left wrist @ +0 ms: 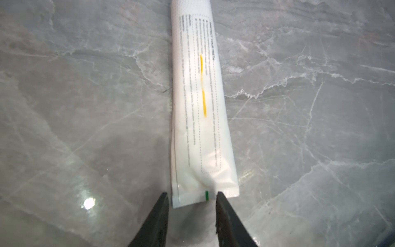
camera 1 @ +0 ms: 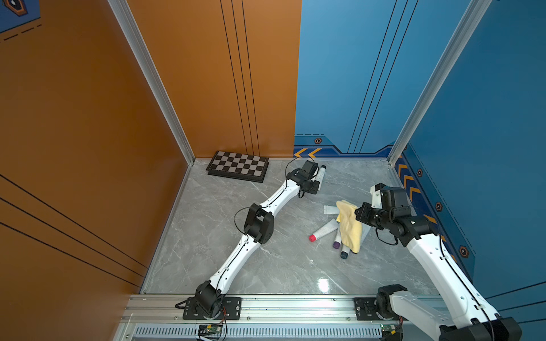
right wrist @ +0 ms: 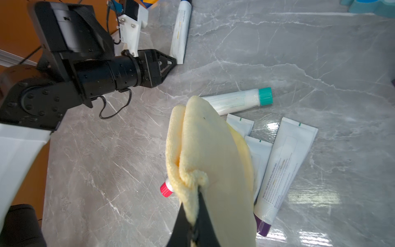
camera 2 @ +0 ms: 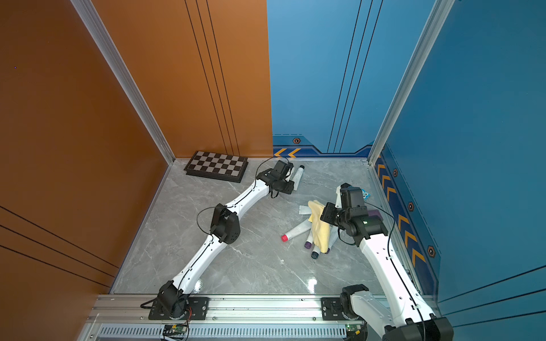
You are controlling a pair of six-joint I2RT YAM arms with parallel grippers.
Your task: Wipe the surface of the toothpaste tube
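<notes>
My left gripper is shut on the crimped lower end of a white toothpaste tube (left wrist: 199, 131), which lies on the grey surface near the back, as also shown in both top views. My right gripper is shut on a pale yellow cloth (right wrist: 214, 164), which hangs above a loose group of other tubes at the right of the workspace and hides part of them. In the right wrist view these show red, purple and teal caps, among them a teal-capped tube (right wrist: 230, 100).
A checkered board (camera 1: 237, 163) sits at the back left. The left and front of the grey surface (camera 1: 193, 238) are mostly clear. A blue object (right wrist: 366, 6) is partly visible at the edge of the right wrist view. Walls enclose the back and sides.
</notes>
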